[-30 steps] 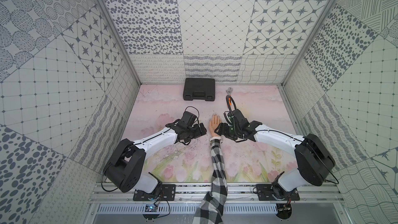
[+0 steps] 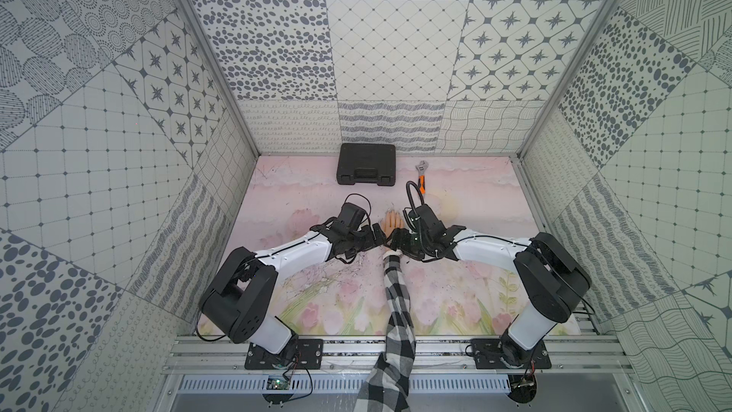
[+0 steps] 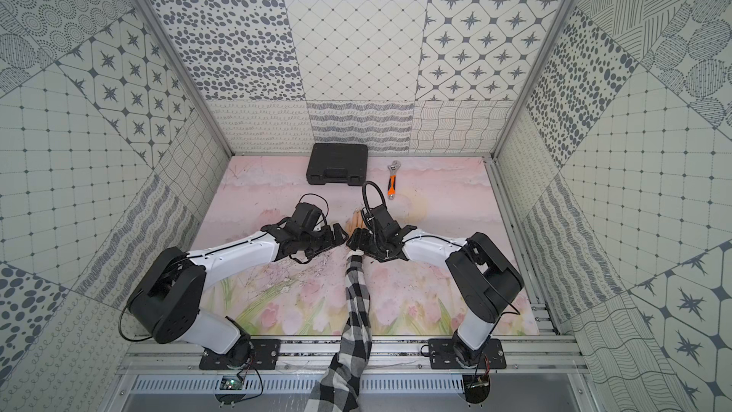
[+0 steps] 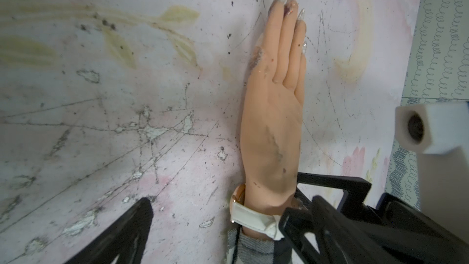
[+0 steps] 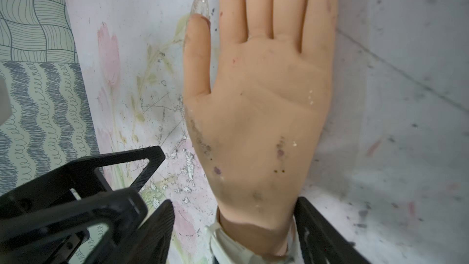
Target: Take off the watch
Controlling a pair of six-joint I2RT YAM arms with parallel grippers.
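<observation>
The watch has a white strap (image 4: 256, 219) around the wrist of a mannequin hand (image 4: 271, 132), just above a checked sleeve (image 2: 397, 297). My right gripper is open, its fingers (image 5: 317, 232) on either side of the wrist, close to the strap (image 5: 225, 244). In the left wrist view the right gripper's black frame partly covers the strap's right side. My left gripper (image 2: 379, 235) stands open just left of the hand, with no grip on it. The watch's face and clasp cannot be made out.
A black case (image 2: 366, 163) lies at the back of the table. An orange-handled wrench (image 2: 421, 175) is behind the right arm. The two grippers are very close together at the wrist. Both sides of the table (image 2: 289, 290) are otherwise clear.
My right gripper has moved left onto the wrist, covering more of the hand. Hand and sleeve have shifted slightly left. The left gripper has edged right.
</observation>
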